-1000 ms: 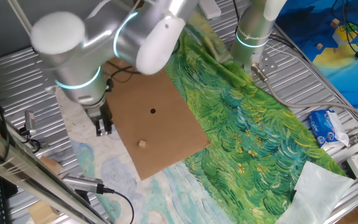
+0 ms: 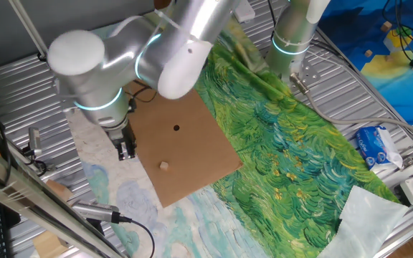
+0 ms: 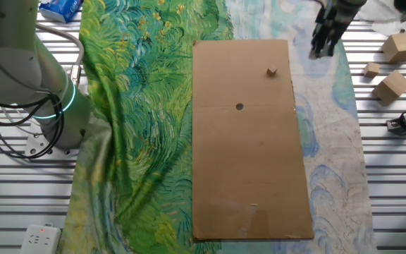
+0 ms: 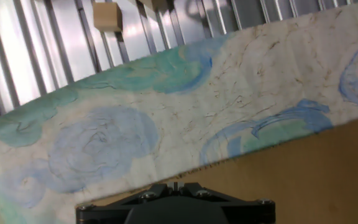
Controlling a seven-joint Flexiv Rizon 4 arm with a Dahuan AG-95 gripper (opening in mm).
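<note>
A small wooden cube [image 2: 164, 165] sits on the brown cardboard sheet [image 2: 196, 154], near its left edge. The same cube [image 3: 271, 71] shows in exterior view 2, up and to the right of a black round spot [image 3: 240, 106] on the board. My gripper [image 2: 126, 155] hangs above the pale cloth just off the board's left side, well apart from the cube. In exterior view 2 the gripper [image 3: 321, 48] is dark and blurred at the top. At the wrist view's bottom edge the gripper shows nothing beneath it but cloth and board; how far its fingers stand apart is unclear.
Larger wooden blocks [image 3: 400, 47] and a little cube [image 3: 371, 69] lie on the slatted metal table beyond the cloth. My own arm's base [image 2: 287, 54] stands at the back. A blue packet [image 2: 377, 147] lies far right. Most of the board is bare.
Over the last second or so my arm has shifted slightly to the right, bringing the gripper a little closer to the board's left edge. The cube on the board has not moved.
</note>
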